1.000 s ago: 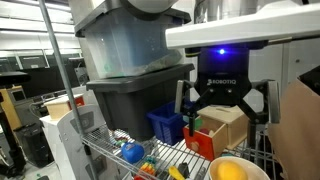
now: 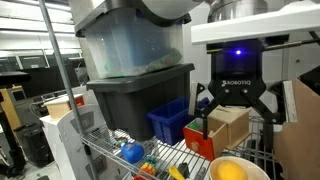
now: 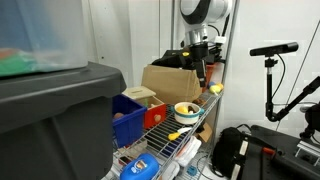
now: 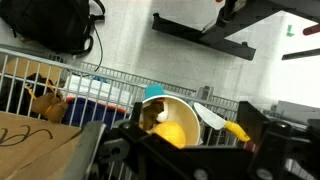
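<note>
My gripper [image 2: 240,124] stands open above the right end of the wire rack, with nothing seen between its fingers. Below it sits a white bowl [image 2: 254,168] holding a yellow-orange round thing [image 2: 231,170]. Looking down in the wrist view, the bowl [image 4: 190,113] lies between the two dark fingers, and the round thing [image 4: 171,133] is near its lower side. A teal item [image 4: 153,92] and a white-and-yellow utensil [image 4: 222,121] are at the bowl's rim. In exterior view 2 the gripper [image 3: 201,72] hangs clear above the bowl [image 3: 187,116].
On the rack stand a blue bin [image 3: 128,121], an open cardboard box [image 2: 229,124] and a blue round object [image 2: 133,152]. A large dark tote [image 3: 60,138] fills the rack's other end. Cardboard [image 2: 302,130] rises close on the right.
Over the last second my gripper has shifted to the right in exterior view 1, more over the bowl, its fingers still apart. The bowl and the other rack objects have not moved.
</note>
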